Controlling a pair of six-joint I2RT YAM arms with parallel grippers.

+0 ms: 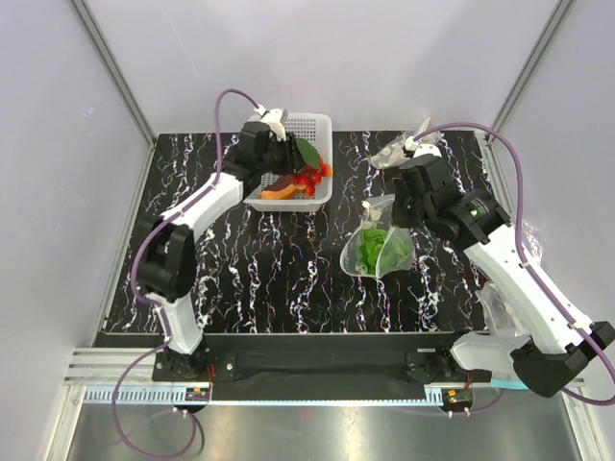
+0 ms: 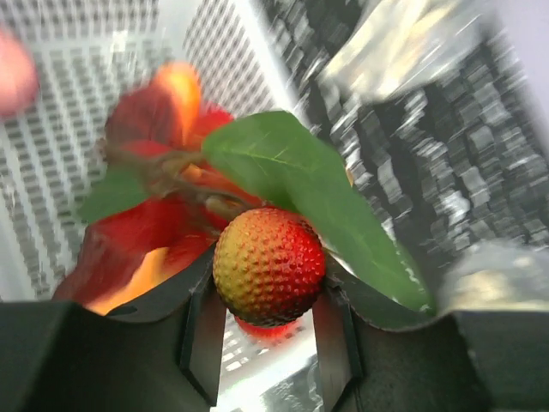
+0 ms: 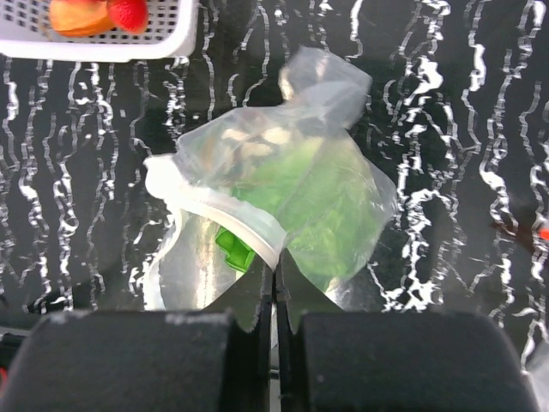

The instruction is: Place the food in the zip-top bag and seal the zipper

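Note:
My left gripper [image 1: 292, 161] is over the white basket [image 1: 326, 125], shut on a bumpy red-yellow fruit [image 2: 270, 266]. A bunch of red fruits [image 1: 307, 180] and a green leaf [image 2: 300, 176] show right around it. The clear zip top bag [image 3: 330, 129] lies on the table with green leafy food [image 1: 371, 248] inside. At its mouth, my right gripper is shut on the white zipper edge [image 3: 232, 210]; the fingers are nearly together there.
Inside the basket are a dark red and orange piece of food [image 1: 280, 188] and a pink round fruit [image 2: 15, 75]. Another clear bag [image 1: 389, 154] lies behind the right gripper, and clear plastic [image 1: 497, 309] rests at the right edge. The table's left front is clear.

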